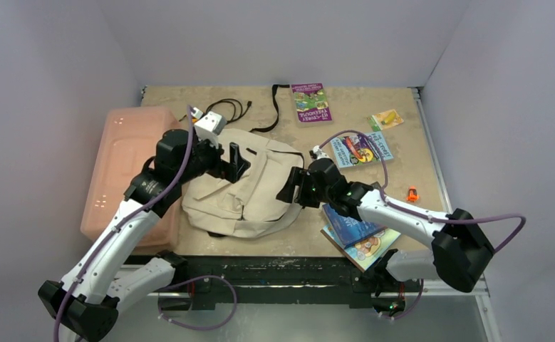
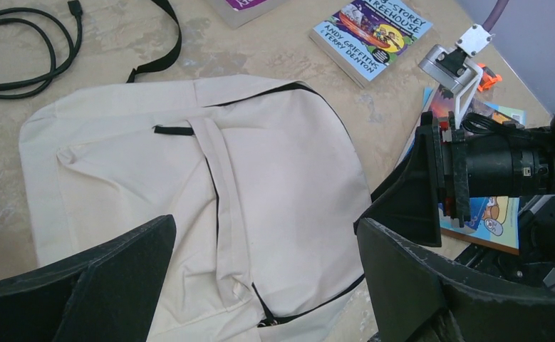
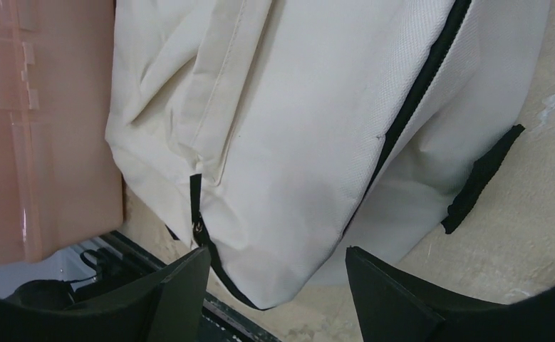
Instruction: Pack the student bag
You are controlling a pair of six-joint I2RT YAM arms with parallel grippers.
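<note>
A cream backpack (image 1: 217, 206) (image 2: 296, 157) lies flat with black zips. My left gripper (image 1: 235, 162) is open above its upper part, nothing between its fingers. My right gripper (image 1: 288, 189) is at the bag's right side, over the zipped edge, fingers apart and empty. Books lie to the right: a blue one (image 1: 345, 224) on a picture book (image 1: 365, 253), a blue-and-white one (image 2: 353, 50) and a purple one (image 1: 311, 103) at the back.
A pink plastic box (image 1: 114, 164) fills the left side. A coiled cable (image 2: 46, 75), a small yellow packet (image 1: 385, 120) and an orange item (image 1: 412, 194) lie around.
</note>
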